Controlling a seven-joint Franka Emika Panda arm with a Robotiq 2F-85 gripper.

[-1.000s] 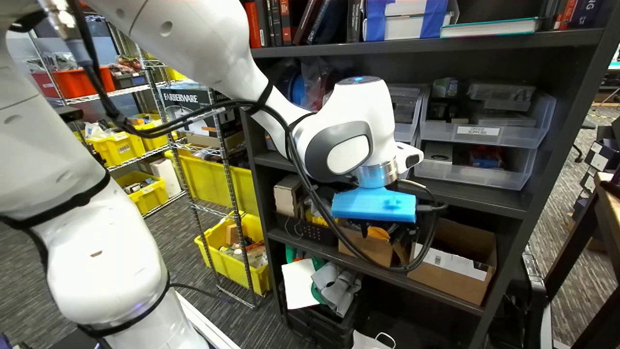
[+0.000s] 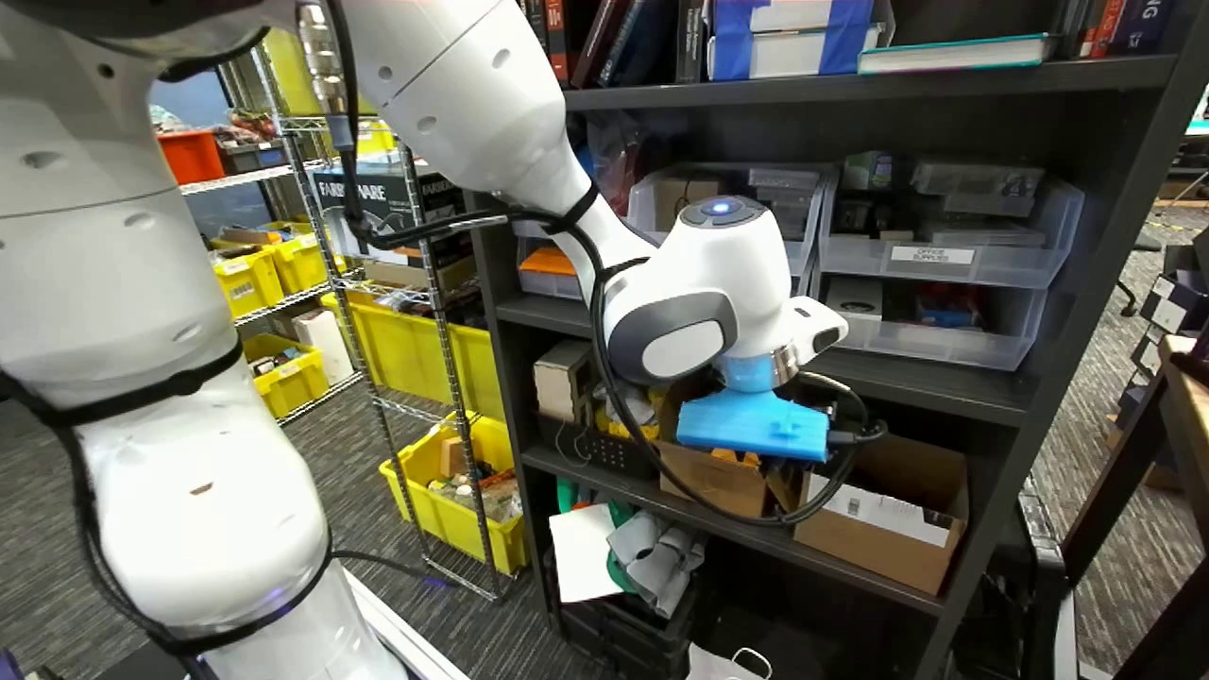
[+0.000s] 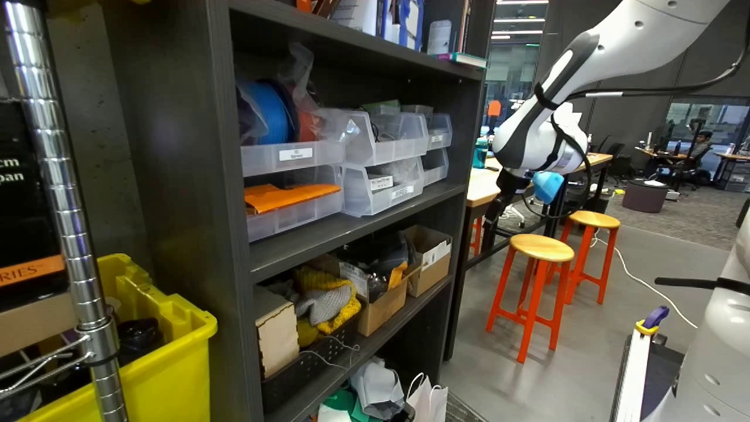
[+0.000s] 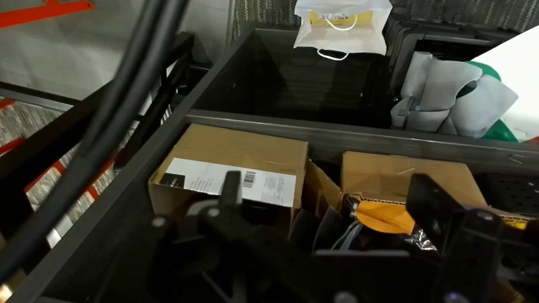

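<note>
In the wrist view my black gripper stands open, its two fingers wide apart and nothing seen between them. Past the fingers lie two cardboard boxes on a shelf: one with a white label (image 4: 214, 144) at the left, and another (image 4: 399, 174) at the right holding an orange piece (image 4: 386, 217) and dark items. From exterior view 1, the blue mount (image 2: 754, 425) on my wrist hangs in front of the bookshelf, hiding most of the gripper. The labelled box (image 2: 884, 516) sits below and to the right of that mount. No contact with either box can be made out.
The dark bookshelf (image 3: 351, 235) has upper boards above the box shelf, bearing clear plastic bins (image 2: 946, 255). A black cable (image 4: 108, 108) loops beside my wrist. Grey fabric (image 4: 437, 88) and a white paper bag (image 4: 343, 30) lie lower down. Stools (image 3: 541, 246) stand beyond the shelf.
In exterior view 1 my wrist and its blue mount have shifted right and a little downward, and the mount has tilted. The upper arm has swung right too. Boxes and bins look unmoved.
</note>
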